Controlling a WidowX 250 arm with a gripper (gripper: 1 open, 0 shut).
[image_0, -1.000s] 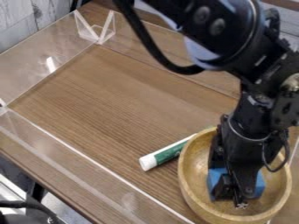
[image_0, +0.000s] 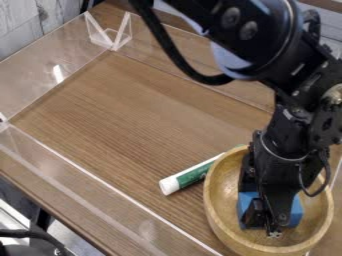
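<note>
A round tan bowl (image_0: 225, 220) stands at the lower right of the camera view. My black gripper (image_0: 273, 208) reaches down into it from above, its fingers around a blue object (image_0: 251, 204) in the bowl. The fingers look closed on that object, though the gripper's body hides much of it.
A white tube with a green label (image_0: 187, 174) lies just left of the bowl on the wooden table (image_0: 120, 120). A clear wire-like holder (image_0: 110, 30) is at the back left. Clear walls run along the left and front edges. The middle of the table is bare.
The arm and gripper have shifted very slightly; the gripper stays in the bowl at the blue object.
</note>
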